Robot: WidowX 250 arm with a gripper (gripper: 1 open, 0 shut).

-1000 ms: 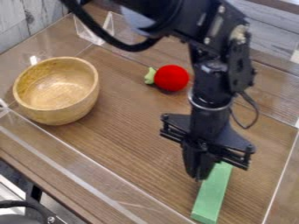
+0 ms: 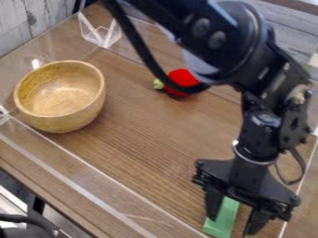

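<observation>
My black gripper (image 2: 239, 206) is low at the bottom right, open, its fingers around a green block (image 2: 220, 225) on the wooden table (image 2: 125, 153). The housing hides part of the block; whether the fingers touch it is unclear.
A wooden bowl (image 2: 59, 97) sits at the left. A red object (image 2: 184, 84) with a green tip lies at the back, partly behind the arm. A clear plastic piece (image 2: 99, 31) is at the top left. The middle of the table is free.
The gripper has come down and forward over the green block, which is now more covered. The arm has shifted right, hiding more of the red object.
</observation>
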